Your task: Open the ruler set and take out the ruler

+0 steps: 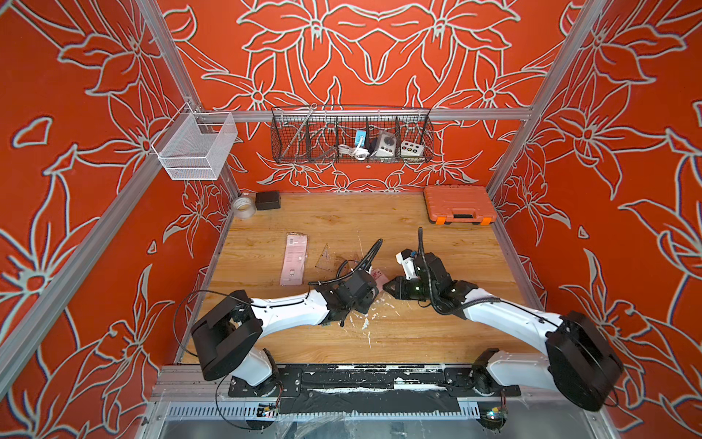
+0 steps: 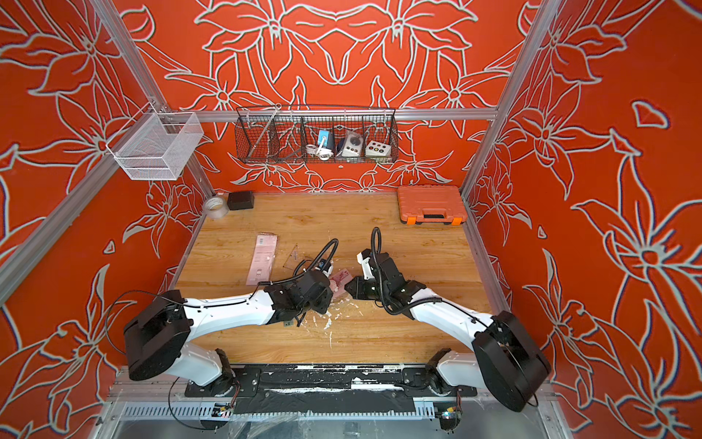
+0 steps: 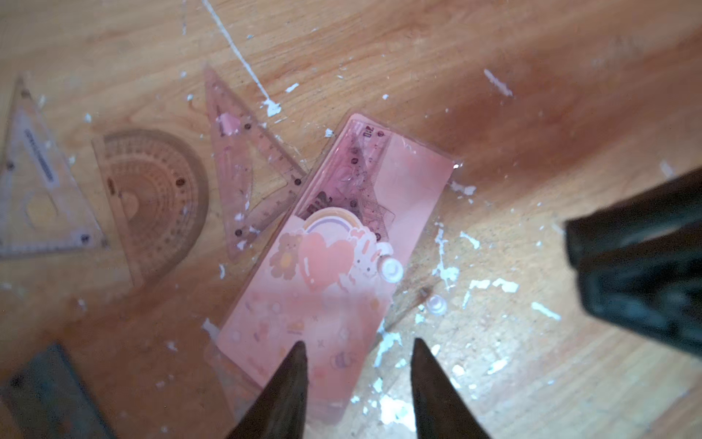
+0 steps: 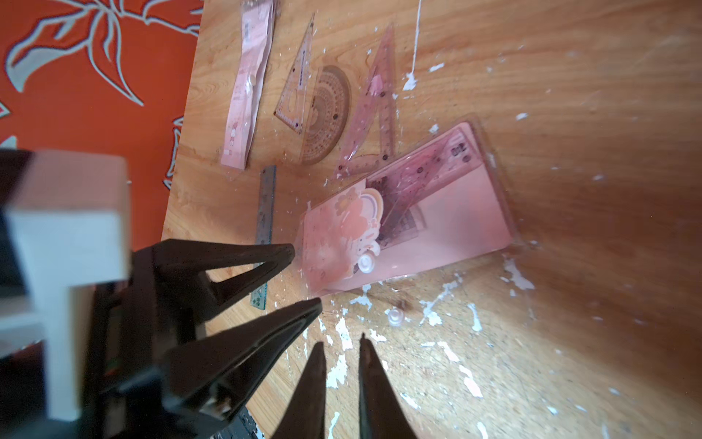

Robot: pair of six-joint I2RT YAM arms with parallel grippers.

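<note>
The pink ruler case (image 3: 307, 322) lies on the table between my grippers, its upper part showing pink transparent pieces (image 4: 416, 175). Two triangles (image 3: 241, 168) (image 4: 296, 80) and a protractor (image 3: 153, 205) lie loose beside it; a narrow ruler (image 4: 263, 205) lies at its left. My left gripper is over the case's lower end, fingertips apart, nothing seen between them. My right gripper hovers just right of the case, fingertips apart and empty.
A pink package (image 1: 294, 259) lies left. An orange toolbox (image 1: 459, 201), a black box (image 1: 267, 199) and a tape roll (image 1: 243, 207) stand at the back. The table's back middle is clear.
</note>
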